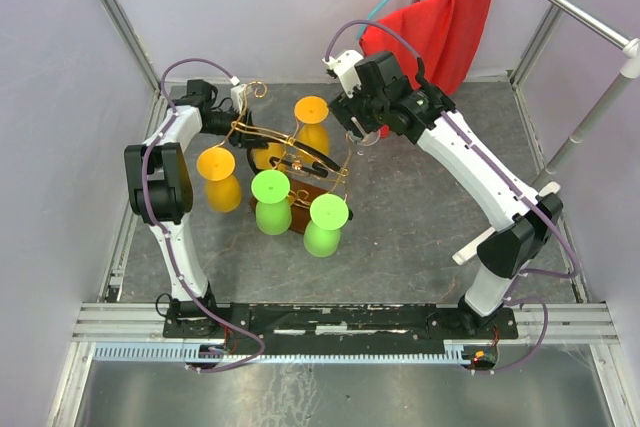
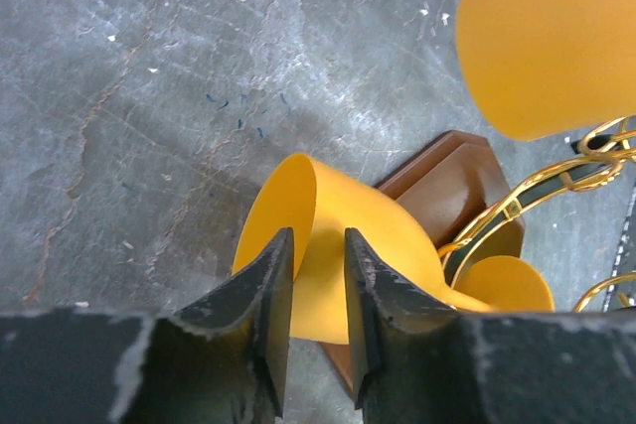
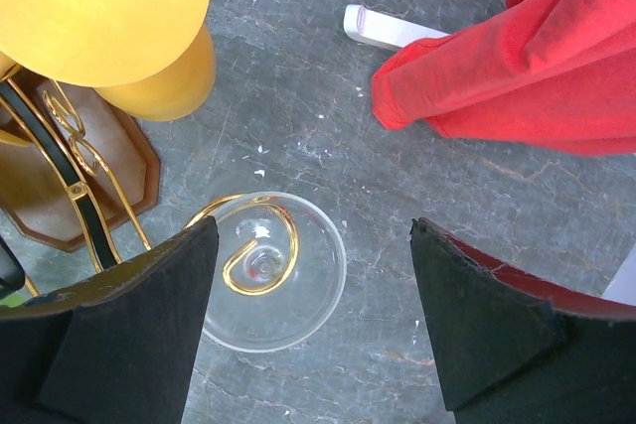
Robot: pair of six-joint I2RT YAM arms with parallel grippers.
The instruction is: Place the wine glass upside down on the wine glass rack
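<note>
A yellow wine glass lies on its side by the rack's wooden base, with my left gripper at its bowl, the fingers part open; whether they grip it cannot be told. The gold rack holds yellow and green glasses upside down. My right gripper stands open over a clear glass hanging at the rack's right end, nothing visibly between its fingertips.
A red cloth hangs at the back right beside metal poles. The grey floor right of the rack is largely clear; walls enclose the sides.
</note>
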